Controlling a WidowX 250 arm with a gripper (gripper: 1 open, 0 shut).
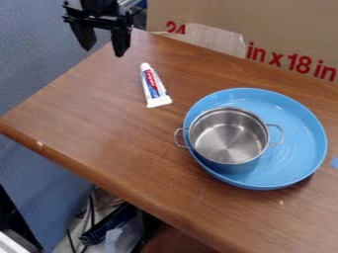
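Note:
The black gripper (103, 38) hangs at the top left, above the table's back left edge, its two fingers apart with nothing seen between them. Below and right of it a white toothpaste tube (153, 87) with red and blue print lies on the wooden table (99, 138). A steel pot (228, 135) with two handles sits on a blue plate (275, 173) on the right side of the table.
A cardboard box (278, 30) stands behind the table. A small blue piece (334, 163) is at the right edge. The table's left part is bare. Cables and bags lie below the table at the bottom left.

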